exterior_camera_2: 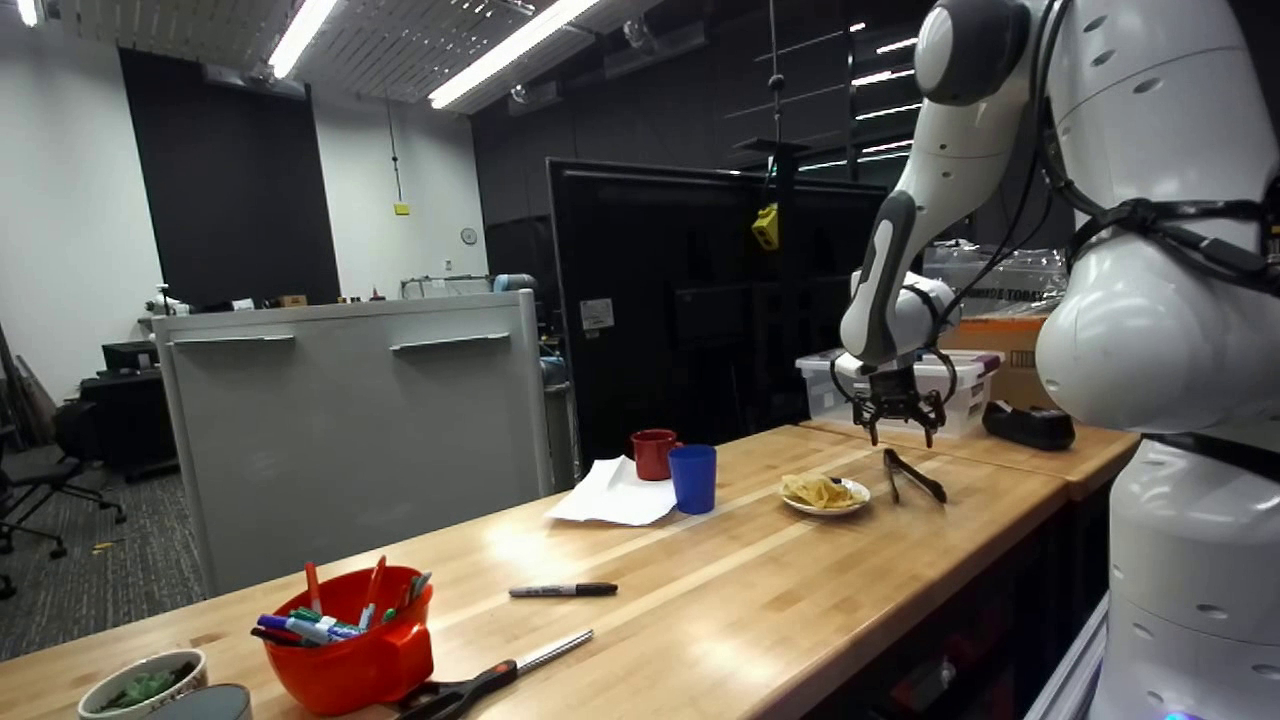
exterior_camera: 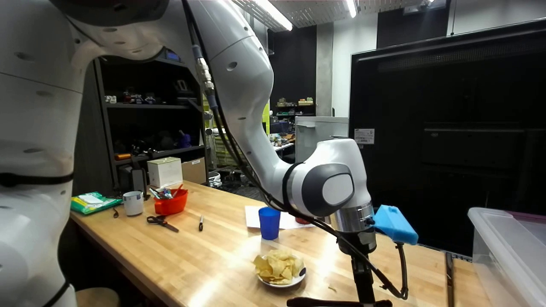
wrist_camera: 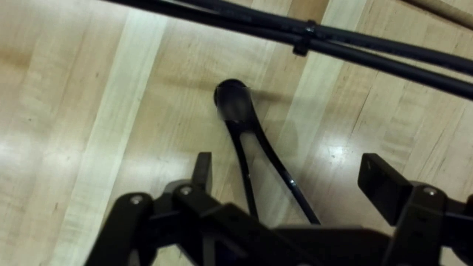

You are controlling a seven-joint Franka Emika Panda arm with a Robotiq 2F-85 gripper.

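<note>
Black tongs (exterior_camera_2: 914, 476) rest on the wooden table, one rounded end and two splayed arms showing in the wrist view. Above them hangs my gripper (exterior_camera_2: 901, 434), its fingers wide open and empty. Seen from the wrist, the tongs (wrist_camera: 233, 102) run down between the two fingertips of the gripper, with their far ends hidden behind its body. Exterior view 1 shows the tongs (exterior_camera: 320, 302) only at the bottom edge. Beside them sits a white plate (exterior_camera_2: 854, 505) of yellow chips (exterior_camera_2: 816, 490).
A blue cup (exterior_camera_2: 692, 479), a red mug (exterior_camera_2: 654, 454) and white paper (exterior_camera_2: 608, 493) lie past the plate. Nearer exterior view 2 are a marker (exterior_camera_2: 564, 589), scissors (exterior_camera_2: 486, 683) and a red pen container (exterior_camera_2: 348, 654). A clear bin (exterior_camera: 504, 245) stands beyond the arm.
</note>
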